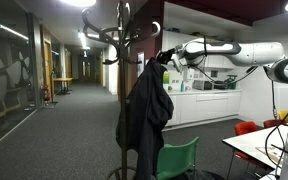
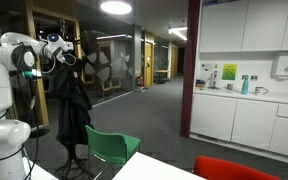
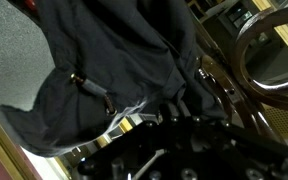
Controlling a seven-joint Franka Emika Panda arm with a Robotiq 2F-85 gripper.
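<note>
A black jacket (image 1: 149, 110) hangs in long folds beside the wooden coat stand (image 1: 123, 90). At its top, my gripper (image 1: 161, 58) is shut on the dark cloth, close to the stand's upper hooks. From the other side, the gripper (image 2: 70, 41) shows high at the left above the jacket (image 2: 72, 103). The wrist view is largely filled by the jacket (image 3: 114, 55), with a zip or toggle on it. There the fingertips are dark and blend into the fabric. A curved hook of the coat stand (image 3: 242, 60) is close on the right.
A green chair (image 2: 114, 148) stands near the stand's foot. The white table (image 2: 164, 168) and a red chair (image 2: 229, 168) are farther right. White cabinets (image 1: 194, 108) line the back. Open carpet lies to the left.
</note>
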